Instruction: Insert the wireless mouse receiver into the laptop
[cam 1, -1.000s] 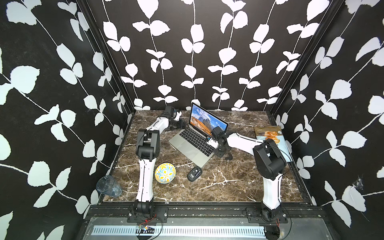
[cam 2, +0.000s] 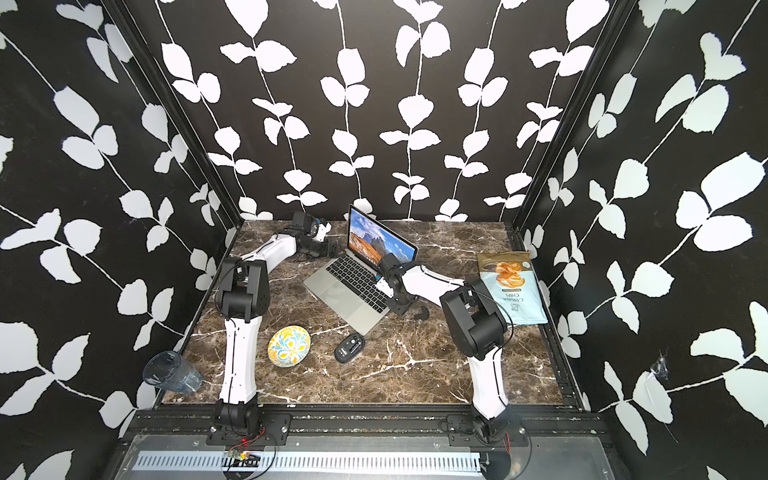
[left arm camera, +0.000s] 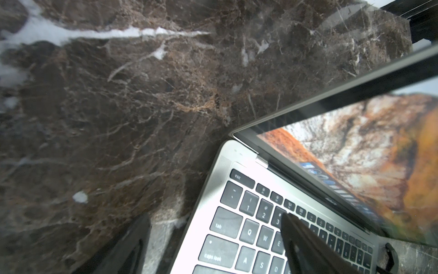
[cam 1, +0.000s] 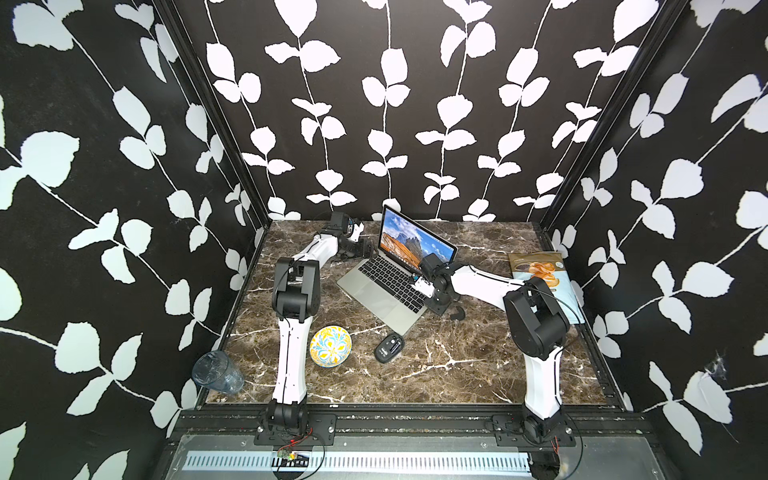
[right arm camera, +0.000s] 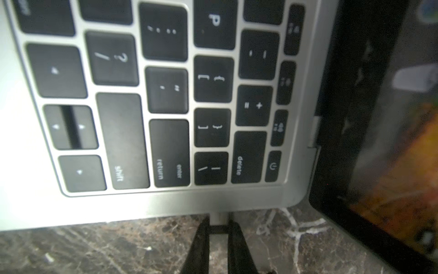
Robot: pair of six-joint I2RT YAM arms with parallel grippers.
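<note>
The open laptop (cam 1: 382, 294) stands at an angle in the middle of the table. At its right side edge, my right gripper is shut on the small receiver (right arm camera: 219, 219). The receiver's silver plug points at the laptop's edge, right up against it; how far it sits in any port cannot be told, since the port is hidden from above. My left gripper is open by the laptop's upper left corner, with no object gripped between its blurred fingers. The black mouse (cam 1: 389, 347) lies in front of the laptop.
A patterned bowl (cam 1: 330, 346) sits left of the mouse, and a glass (cam 1: 217, 373) stands at the front left corner. On the right side lies a chip bag (cam 2: 512, 289). A small dark object (cam 1: 457, 313) rests near the right gripper. Front right table is clear.
Hardly anything differs; the right arm has shifted very slightly at the laptop's right edge. The left arm, laptop and mouse stay in place.
</note>
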